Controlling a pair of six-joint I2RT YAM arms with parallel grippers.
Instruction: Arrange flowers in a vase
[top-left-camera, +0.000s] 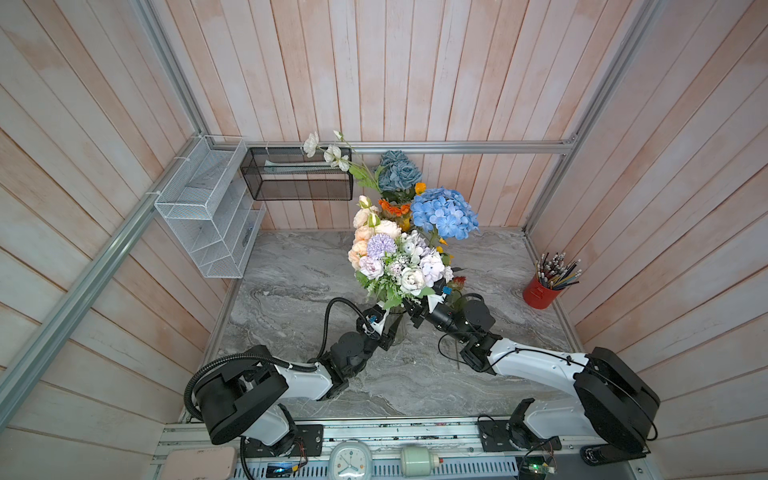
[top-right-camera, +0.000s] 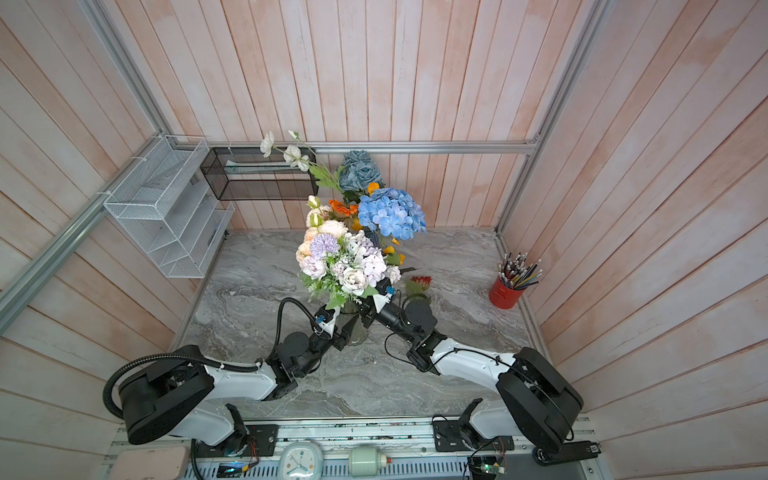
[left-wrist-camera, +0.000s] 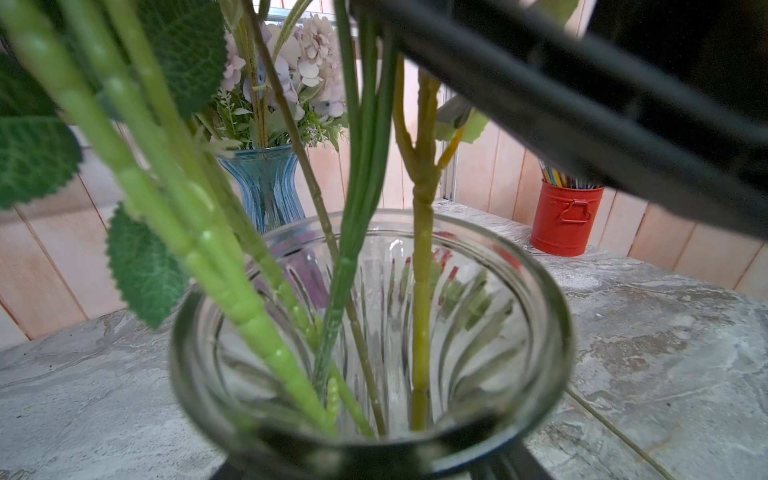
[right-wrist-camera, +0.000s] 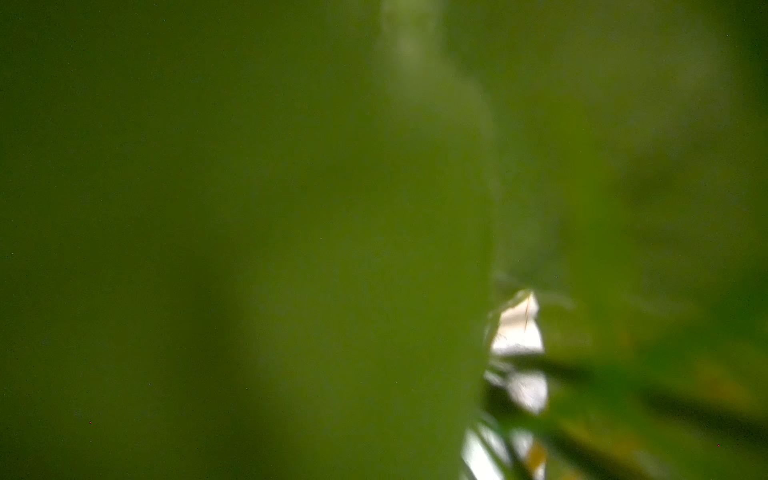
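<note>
A clear ribbed glass vase (left-wrist-camera: 552, 352) stands upright on the table, with several green and brownish stems (left-wrist-camera: 352, 264) inside its mouth. My left gripper (top-left-camera: 387, 328) is shut on the vase; its fingers (left-wrist-camera: 524, 465) show below the rim. White, lilac and peach blooms (top-left-camera: 400, 256) spread above the vase, with blue (top-left-camera: 445, 213) and teal (top-left-camera: 398, 171) blooms behind. My right gripper (top-left-camera: 413, 309) is in against the stems under the blooms. Its dark body (left-wrist-camera: 608, 120) crosses above the rim in the left wrist view. Green leaf blur (right-wrist-camera: 320, 240) fills the right wrist view, hiding its fingers.
Behind stands a blue glass vase (left-wrist-camera: 268, 188) with pale blooms over it. A red flower (top-right-camera: 422, 281) is beside the right arm, and a thin stem (left-wrist-camera: 620, 436) lies on the table. The red pencil bucket (top-left-camera: 541, 293) stands at right. Table is clear at left.
</note>
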